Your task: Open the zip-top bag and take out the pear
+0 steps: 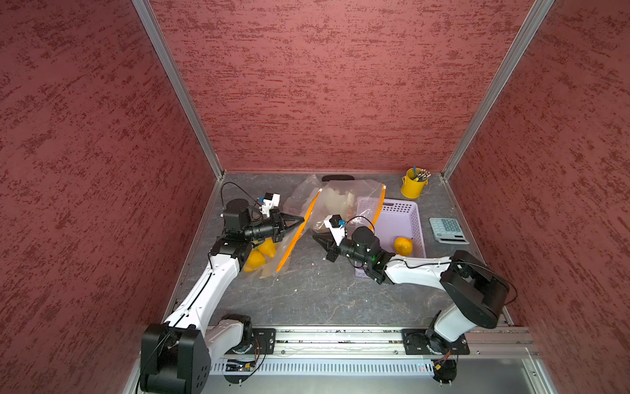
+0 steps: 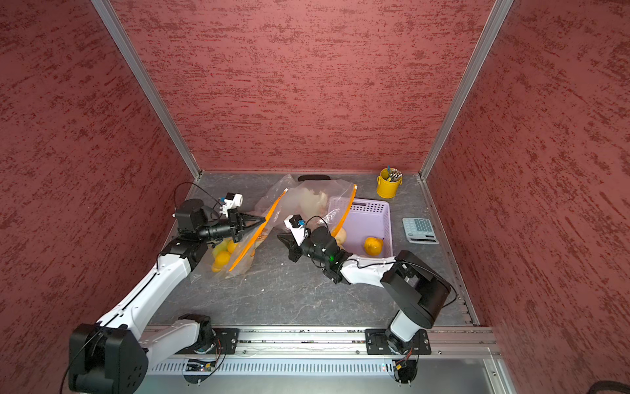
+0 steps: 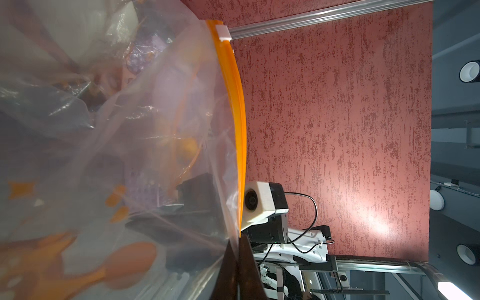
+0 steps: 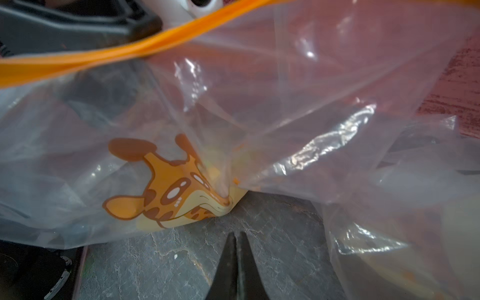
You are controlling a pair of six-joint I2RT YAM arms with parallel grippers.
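A clear zip bag (image 3: 100, 165) with an orange zip strip (image 1: 288, 251) and printed giraffe (image 4: 175, 195) stands raised at my left gripper, which is shut at the bag's edge just below the strip, holding that edge. Yellow fruits (image 1: 254, 260) show through its lower left. A second clear bag (image 1: 341, 197) with an orange strip lies toward the tray, pale contents inside. My right gripper is shut, nothing visible between its fingers, facing the first bag from the right, a little apart. Which fruit is a pear, I cannot tell.
A lilac tray (image 1: 410, 213) with a yellow fruit (image 1: 403, 247) sits at right, behind my right arm. A yellow bucket with utensils (image 1: 412, 188) and a calculator (image 1: 447, 229) stand beyond. The front of the table is clear.
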